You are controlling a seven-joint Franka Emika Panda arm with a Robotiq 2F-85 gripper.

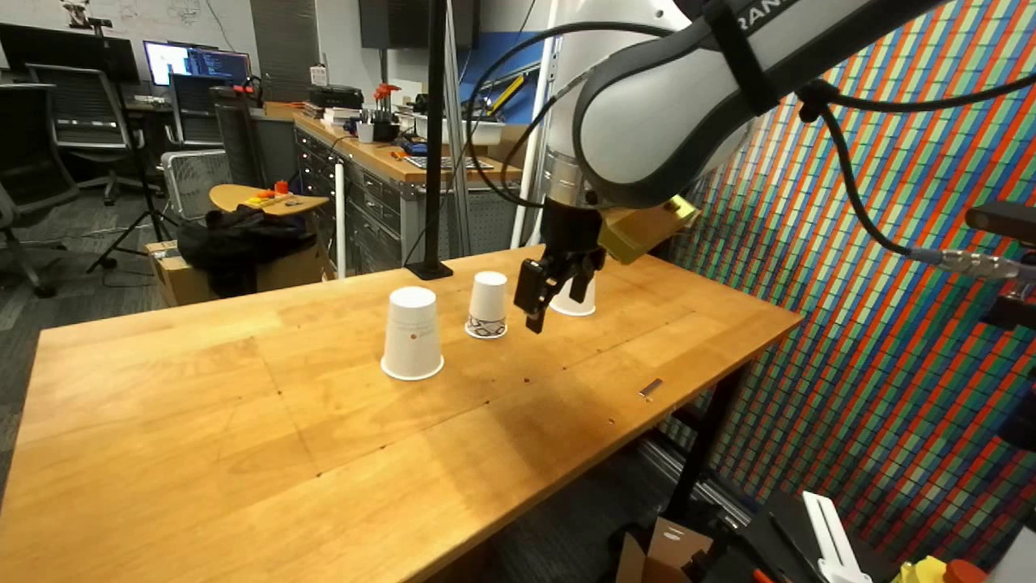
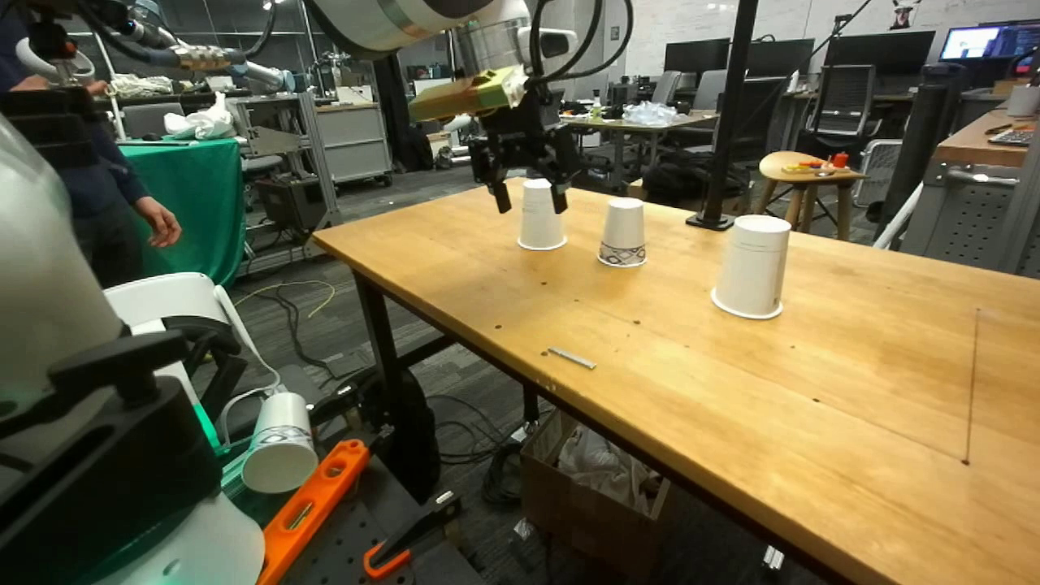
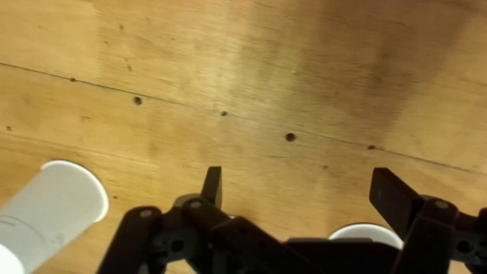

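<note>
Three white paper cups stand upside down in a row on the wooden table (image 1: 243,427). The large cup (image 1: 412,335) with a small red mark is nearest in exterior view 1. In the middle is a smaller cup (image 2: 623,233) with a dark patterned band near its rim. The third cup (image 2: 541,216) is at the far end, partly behind my gripper (image 2: 531,203). Open and empty, the gripper hangs above the tabletop, fingers pointing down. The wrist view has part of a cup's side (image 3: 50,210) at lower left and a rim (image 3: 367,233) partly hidden by the right finger.
A thin metal strip (image 2: 571,357) lies near the table's edge. A black post (image 1: 429,267) rises at the table's back edge. Much of the tabletop is bare. Off the table, another patterned cup (image 2: 280,444) lies beside an orange level (image 2: 317,507).
</note>
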